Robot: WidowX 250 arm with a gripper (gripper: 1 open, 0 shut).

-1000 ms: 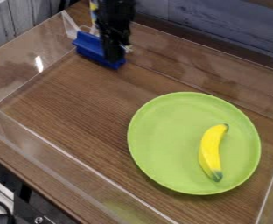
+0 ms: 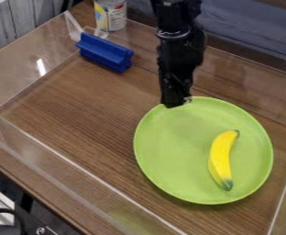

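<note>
A yellow banana lies on the right part of a large green plate. My black gripper hangs from the top, just above the plate's back rim, with its fingers pointing down. It looks shut, and nothing shows between its fingers.
A blue block-like object with a white part at its left lies at the back left. A white and yellow can stands behind it. The wooden table is otherwise clear at the left and middle, with clear edging along its sides.
My gripper has moved from over the blue object rightward and toward the front, to the plate's back rim. The banana and plate look unmoved.
</note>
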